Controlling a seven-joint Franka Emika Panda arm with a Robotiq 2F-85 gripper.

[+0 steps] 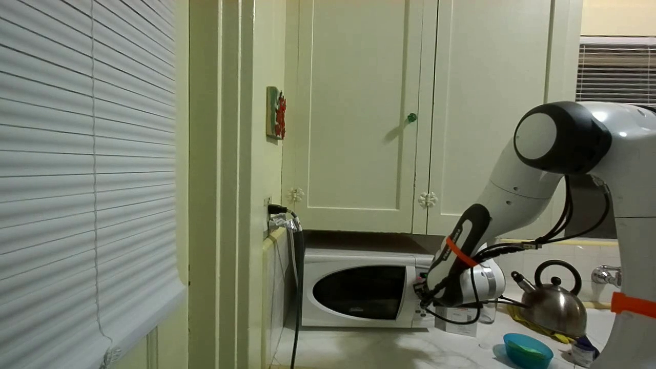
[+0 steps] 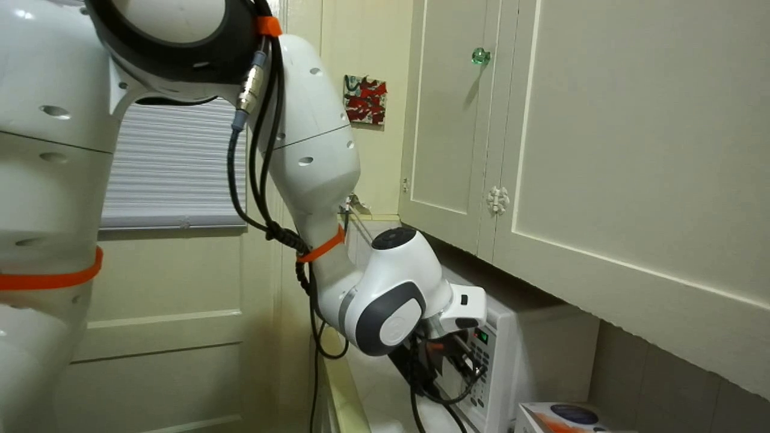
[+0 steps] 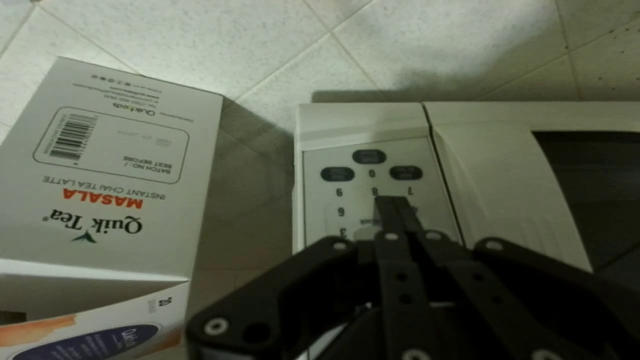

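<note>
A white microwave stands on the counter with its door shut and its oval window dark. In the wrist view its button panel appears upside down, with number keys and dark oval buttons. My gripper is shut, its two black fingertips together and nothing showing between them. They are in front of the number keys, just by the 8, and cover part of the panel; whether they touch it I cannot tell. In exterior view 2 a lit green display shows beside the gripper.
A white tea box stands close beside the microwave's panel side. Farther along the counter are a teal bowl and a steel kettle. Cabinets hang low above the microwave. Counter in front of it is clear.
</note>
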